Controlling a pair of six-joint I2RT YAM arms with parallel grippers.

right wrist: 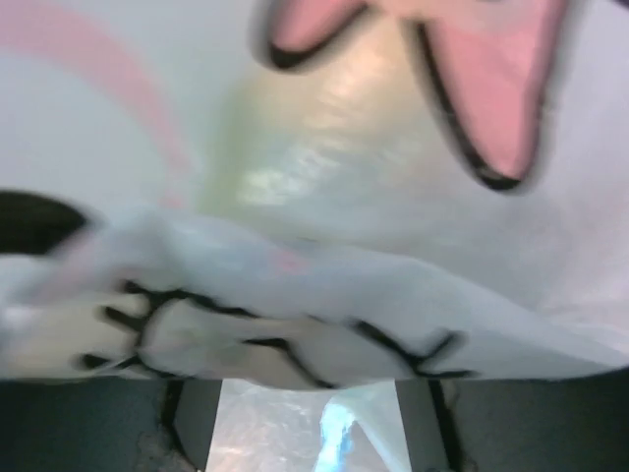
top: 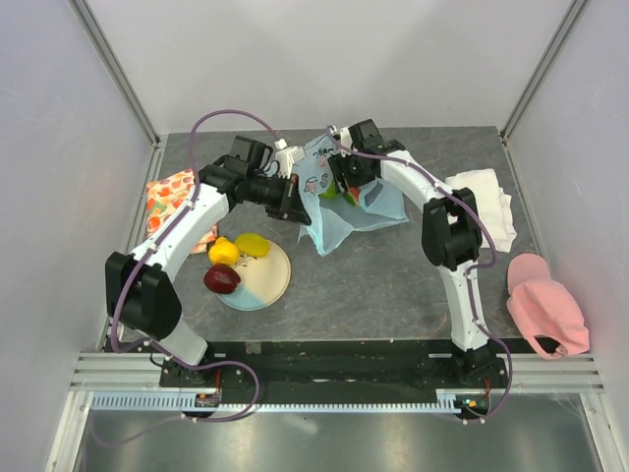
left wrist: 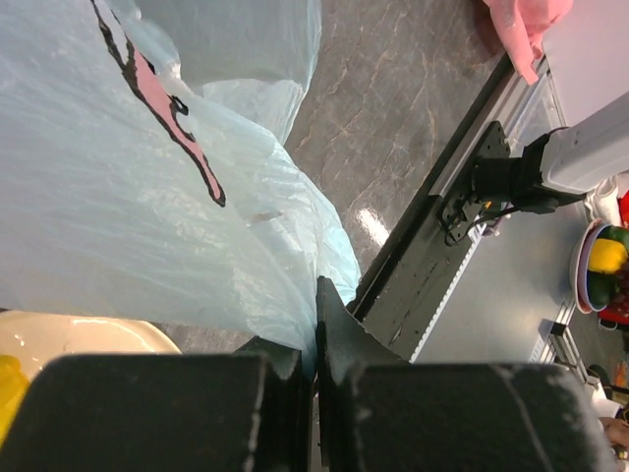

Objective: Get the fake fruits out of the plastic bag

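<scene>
The pale blue plastic bag [top: 334, 221] lies at the back centre, with green and red fruit [top: 350, 196] inside, partly under the right arm. My left gripper is shut on the bag's front edge, pulling it up. My right gripper is inside the bag at the back, its fingers apart; printed plastic fills most of its view, with a blurred greenish shape behind it. A plate [top: 265, 287] at left holds a yellow lemon [top: 223, 251], a yellow-green mango [top: 253, 244] and a dark red fruit [top: 222, 279].
An orange patterned cloth [top: 167, 202] lies at the far left. White cloths [top: 491, 211] lie on the right, with a pink hat [top: 545, 305] in front of them. The front middle of the table is clear.
</scene>
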